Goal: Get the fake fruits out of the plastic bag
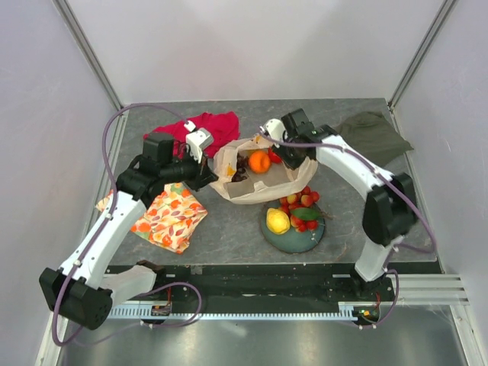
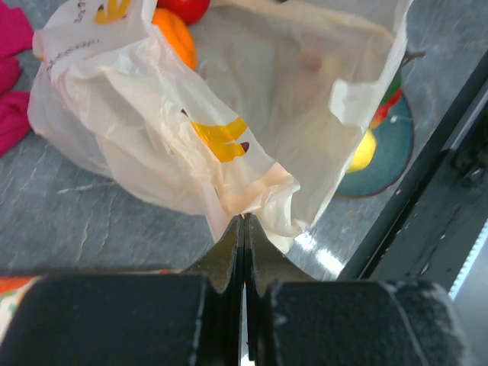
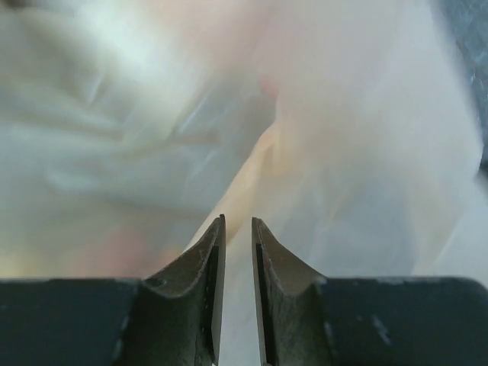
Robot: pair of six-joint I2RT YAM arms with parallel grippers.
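Observation:
A cream plastic bag [image 1: 263,192] lies open at table centre, holding an orange [image 1: 259,162], a red fruit [image 1: 276,155] and some dark items [image 1: 239,173]. My left gripper [image 1: 209,178] is shut at the bag's left; in its wrist view the bag's crumpled edge is pinched between the fingertips [image 2: 244,217]. My right gripper [image 1: 294,157] is over the bag's right side, fingers nearly closed in a blurred right wrist view [image 3: 239,224] filled with translucent plastic; what is between them is unclear, likely the bag.
A dark plate [image 1: 290,242] with yellow fruit and red fruits lies in front. A red cloth [image 1: 217,126] is at back left, a patterned cloth [image 1: 164,217] at front left, a dark green cloth [image 1: 374,141] at back right.

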